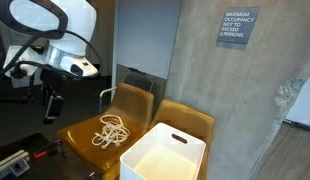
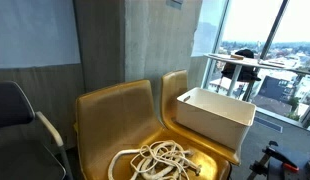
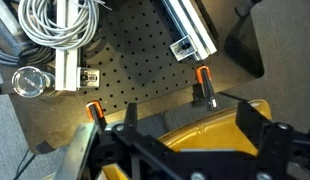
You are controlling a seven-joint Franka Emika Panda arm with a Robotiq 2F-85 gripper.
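A tangled white rope (image 1: 111,131) lies loosely on the seat of a tan chair (image 1: 132,105); in the second exterior view the same rope (image 2: 160,160) spreads over the seat's front half. Beside it, on another tan chair, stands a white open-topped box (image 2: 215,117), whose inside looks empty in the first exterior view. Off to the left of the rope and higher than the seat, my gripper (image 1: 51,104) points down. From the wrist, my gripper is open with its dark fingers wide apart and nothing between them.
Under the gripper is a dark perforated board (image 3: 140,50) with metal rails, a coiled pale cable (image 3: 70,22) and a glass jar (image 3: 31,82). A yellowish chair edge (image 3: 215,132) lies close by. In the second exterior view, a dark armchair (image 2: 25,130) stands at left.
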